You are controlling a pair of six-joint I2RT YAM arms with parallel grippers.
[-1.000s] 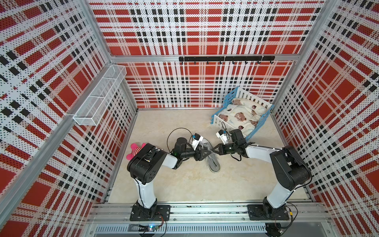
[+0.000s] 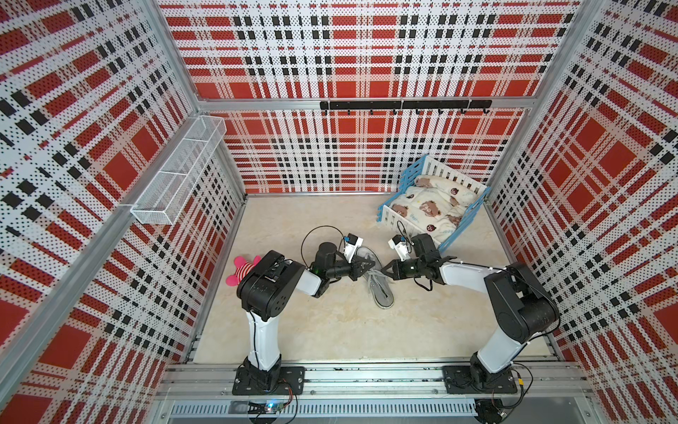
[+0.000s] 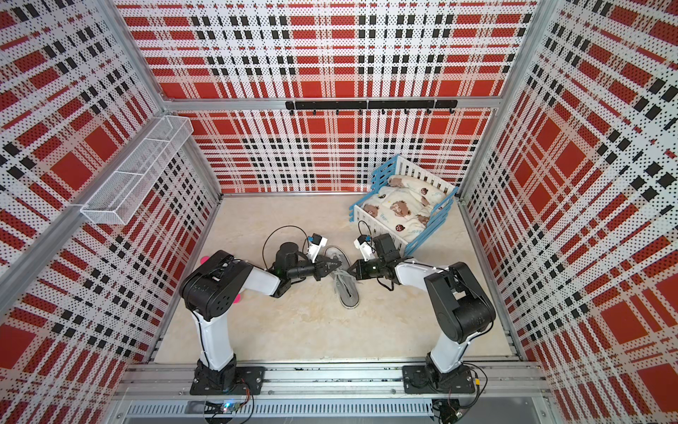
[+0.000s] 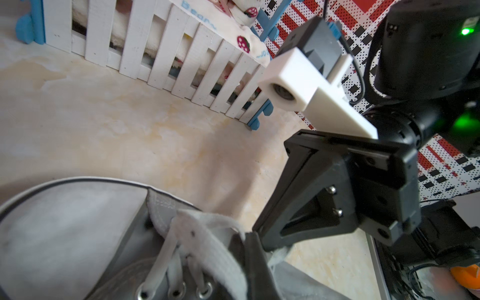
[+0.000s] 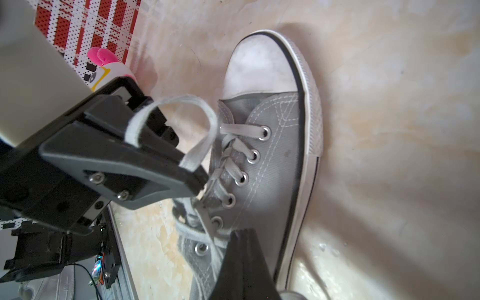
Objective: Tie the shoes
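Observation:
A grey canvas shoe (image 5: 270,185) with a white toe cap lies on the floor between my grippers, toe toward the back. My left gripper (image 2: 366,264) is over its lacing. In the right wrist view a loop of white lace (image 5: 195,105) rises around that gripper's dark fingers, which are shut on the lace. My right gripper (image 3: 354,270) is low at the shoe's right side, shut at the laces near the ankle; whether lace is between its fingers is hard to tell.
A blue and white toy crib (image 2: 452,229) with a blanket stands at the back right. A pink plush toy (image 2: 238,268) lies at the left. The front floor is clear; a wire basket (image 2: 169,176) hangs on the left wall.
My left gripper has moved slightly toward the back over the shoe. My right gripper has shifted slightly toward the front. The shoe lies about where it was.

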